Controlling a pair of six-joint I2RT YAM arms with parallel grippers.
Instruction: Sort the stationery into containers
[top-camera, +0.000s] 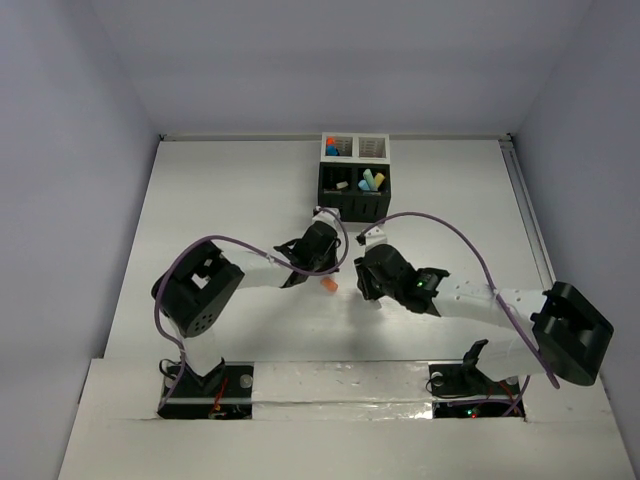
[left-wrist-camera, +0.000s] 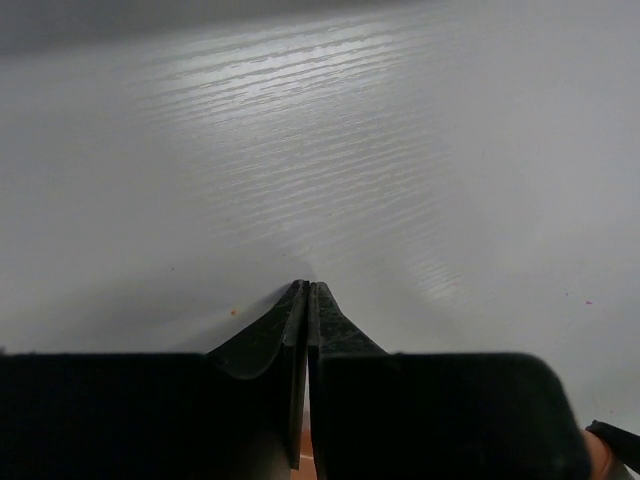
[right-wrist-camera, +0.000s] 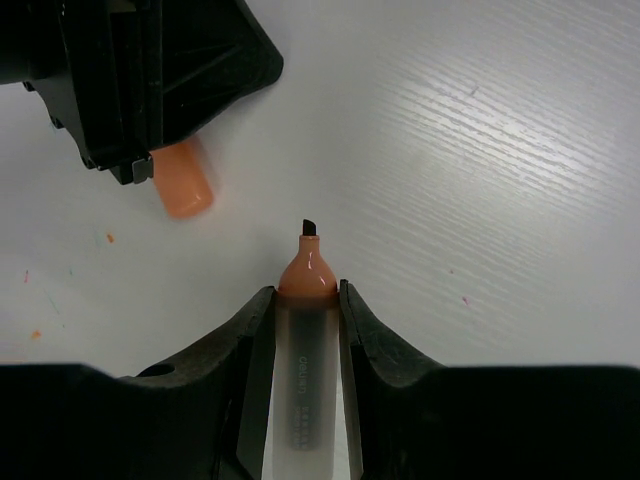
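Note:
My left gripper is shut, its fingertips meeting with nothing between them. The orange marker cap (top-camera: 329, 284) lies on the table just beside and under that gripper, outside its fingers; in the right wrist view the cap (right-wrist-camera: 182, 180) is partly covered by the left fingers (right-wrist-camera: 215, 70). In the left wrist view only a sliver of orange shows behind the dark fingers. My right gripper is shut on an uncapped marker (right-wrist-camera: 305, 390), with a clear grey barrel, orange neck and black tip pointing away from the gripper.
At the back centre stands a divided container, its white part (top-camera: 356, 136) behind its black part (top-camera: 350, 208); several small items lie in the compartments. White table (top-camera: 230, 170) is clear to both sides. The two grippers are close together.

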